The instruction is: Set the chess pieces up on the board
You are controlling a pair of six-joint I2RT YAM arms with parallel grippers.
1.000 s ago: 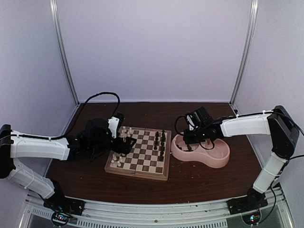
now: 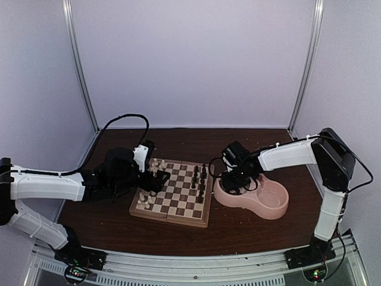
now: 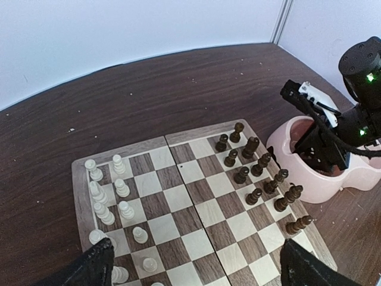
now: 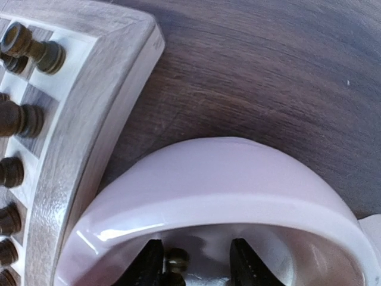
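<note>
The chessboard lies mid-table, with white pieces along its left side and dark pieces along its right. Over the white side, my left gripper hangs open and holds nothing. My right gripper reaches down inside the pink bowl, its fingers parted. A dark piece shows between them, closer to the left finger; a gap remains on the other side. The piece's lower part falls outside the right wrist view, and in the top view the right arm covers that end of the bowl.
The bowl stands close to the board's right edge, and its other round hollow looks empty. Standing dark pieces line the near side of the board. Dark table lies clear in front and behind.
My right gripper has moved left and down into the bowl's left hollow, covering dark pieces visible there before. The board has shifted very slightly left. My left arm has hardly moved.
</note>
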